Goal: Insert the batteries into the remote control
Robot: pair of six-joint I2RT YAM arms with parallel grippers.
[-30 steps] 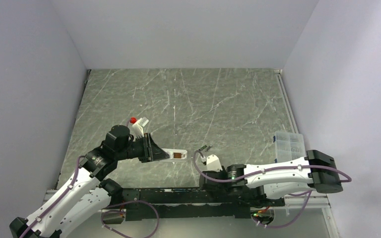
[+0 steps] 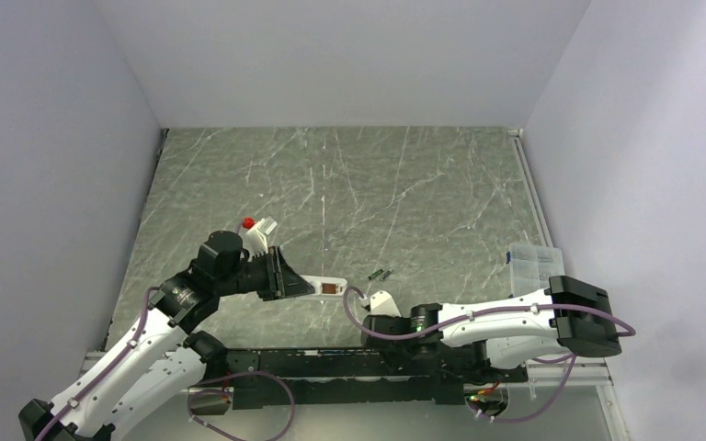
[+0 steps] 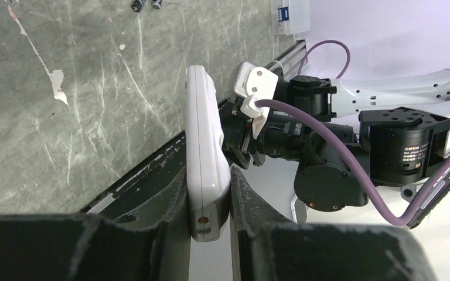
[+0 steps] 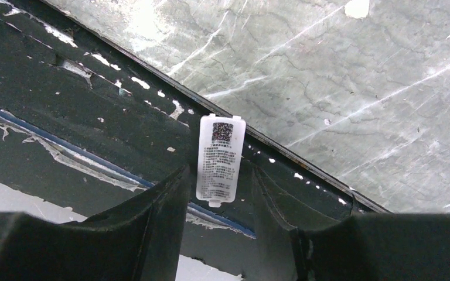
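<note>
My left gripper (image 2: 280,280) is shut on the white remote (image 2: 322,287), held above the table with its open battery compartment facing up in the top view; the left wrist view shows the remote (image 3: 204,146) edge-on between the fingers. My right gripper stands open low over the dark front edge of the table, its fingertips either side of a small white battery cover (image 4: 220,152) with printed label, lying there. Two batteries (image 2: 377,274) lie on the table to the right of the remote.
A clear plastic box (image 2: 535,269) sits at the right edge. The grey marble table (image 2: 331,193) is bare across the back. Walls enclose it on the back and both sides.
The right arm has shifted slightly left over the last second, along the front edge. The left arm and remote look unchanged.
</note>
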